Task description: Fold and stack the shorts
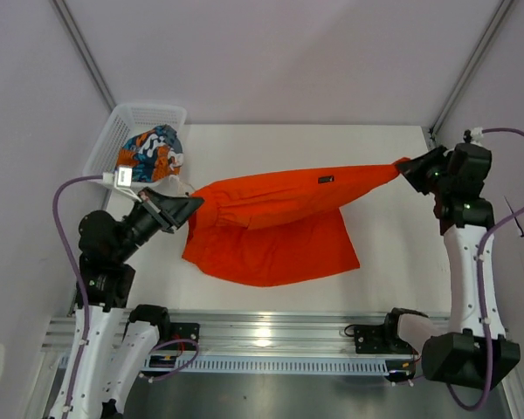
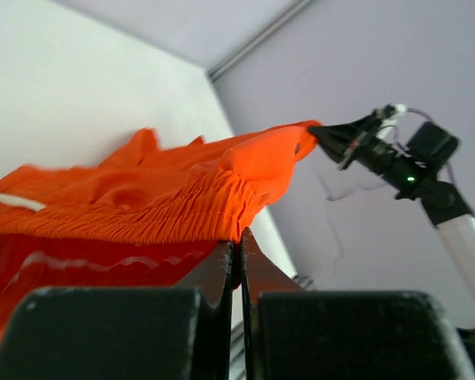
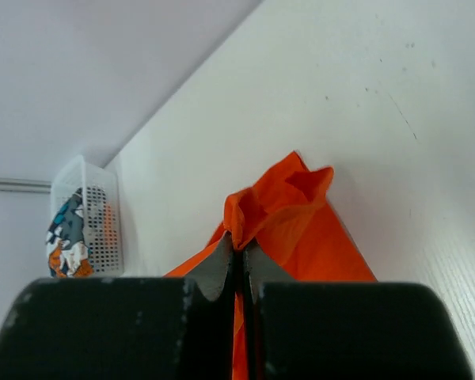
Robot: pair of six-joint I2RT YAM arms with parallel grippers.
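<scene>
Orange shorts (image 1: pixel 288 244) are stretched between both grippers, partly lifted, with the lower part lying on the white board. My left gripper (image 1: pixel 185 206) is shut on one end of the waistband, seen close up as ribbed fabric (image 2: pixel 174 206) in the left wrist view. My right gripper (image 1: pixel 404 165) is shut on the other end at the upper right, where a pinched tip of orange cloth (image 3: pixel 237 214) enters its fingers.
A white basket (image 1: pixel 105 144) holding patterned blue and orange cloth (image 1: pixel 148 153) stands at the back left. The white board (image 1: pixel 244 144) is bare along the back and right. Metal rails run along the front.
</scene>
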